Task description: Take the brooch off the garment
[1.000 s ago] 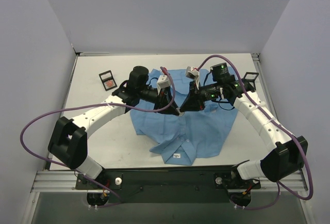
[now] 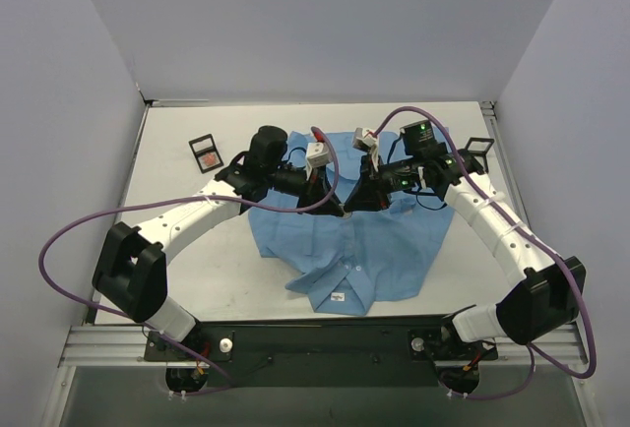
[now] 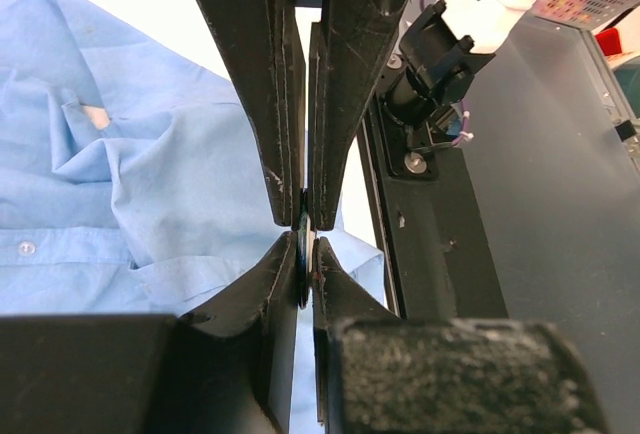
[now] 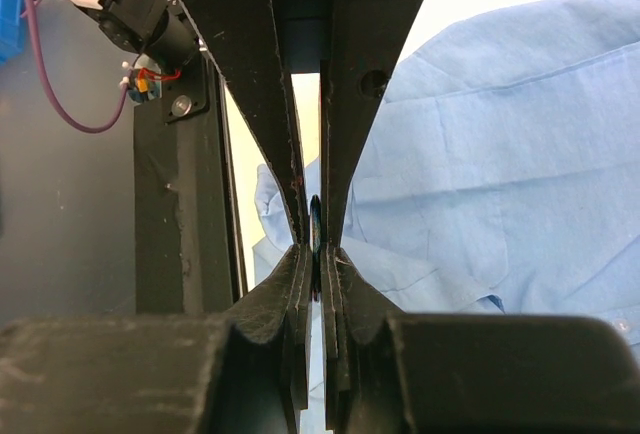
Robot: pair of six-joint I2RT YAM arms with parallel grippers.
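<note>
The light blue garment [image 2: 394, 260] lies spread on the white table. My left gripper [image 2: 337, 206] and right gripper [image 2: 352, 205] meet tip to tip just above its middle. Both are shut on a small, thin item, seen edge-on as a narrow dark and shiny sliver [image 3: 305, 259] in the left wrist view and [image 4: 315, 229] in the right wrist view, presumably the brooch; its shape is hidden by the fingers. Whether it is still attached to the cloth cannot be told.
Small black frames [image 2: 205, 153] lie at the table's left and [image 2: 478, 147] right edges. Bare table shows left of the garment and at the lower right. The dark front rail [image 2: 315, 334] runs along the near edge.
The left arm's wrist has shifted very slightly; both grippers stay together over the garment. Otherwise little differs.
</note>
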